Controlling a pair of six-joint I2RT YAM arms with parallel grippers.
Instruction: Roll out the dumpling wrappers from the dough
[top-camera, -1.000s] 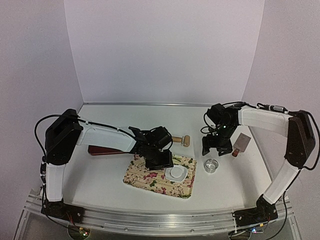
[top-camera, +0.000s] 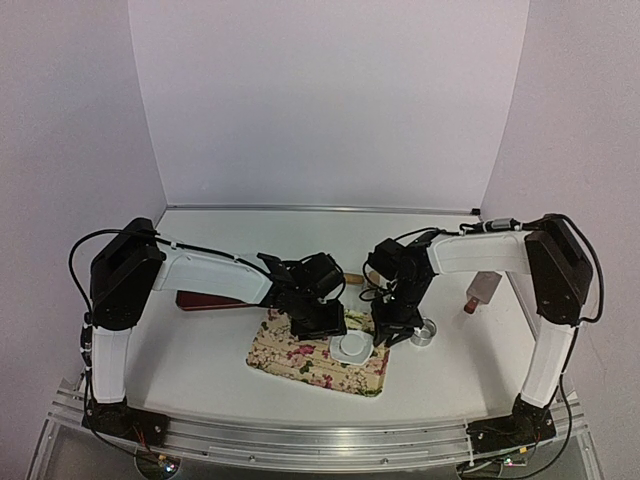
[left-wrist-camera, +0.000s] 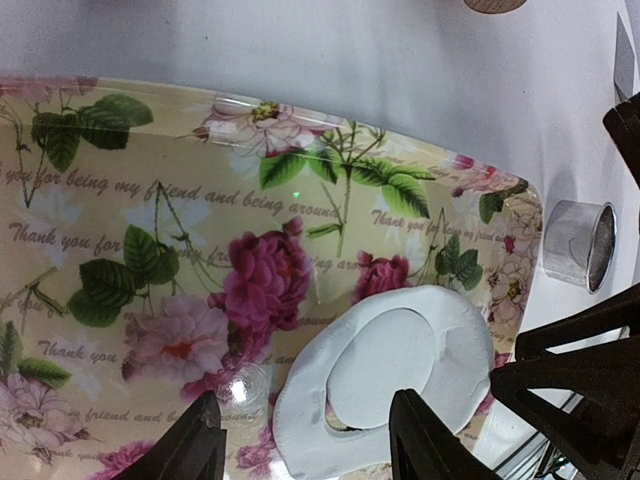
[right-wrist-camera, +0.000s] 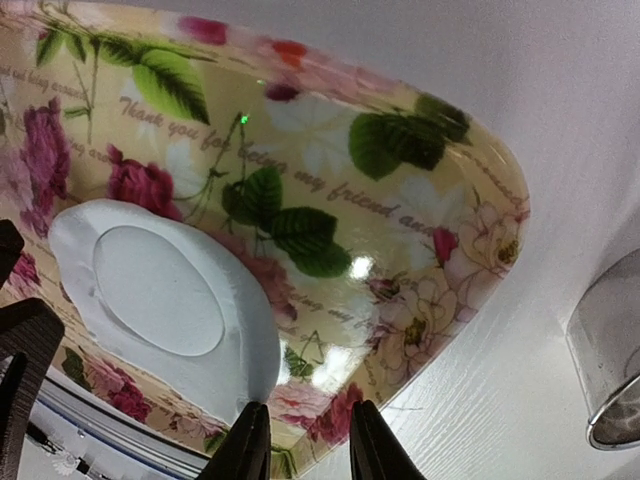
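Observation:
A flattened white dough sheet (left-wrist-camera: 310, 420) with a round cut disc (left-wrist-camera: 380, 365) inside it lies on the flowered board (left-wrist-camera: 170, 250). My left gripper hangs over the board beside the dough, open with nothing seen between its fingers. My right gripper is at the dough's right edge, its fingers apart, one fingertip (right-wrist-camera: 253, 425) at the rim of the dough; whether it touches cannot be told. A metal ring cutter (right-wrist-camera: 610, 340) stands on the table just right of the board.
A wooden rolling pin (top-camera: 352, 278) lies behind the board, partly hidden by the arms. A cleaver (top-camera: 483, 287) lies at the right, and a dark red tray (top-camera: 200, 300) at the left. The front table corners are clear.
My right gripper has moved left and forward from above the cutter's back side to the dough's right edge. The left arm has not moved.

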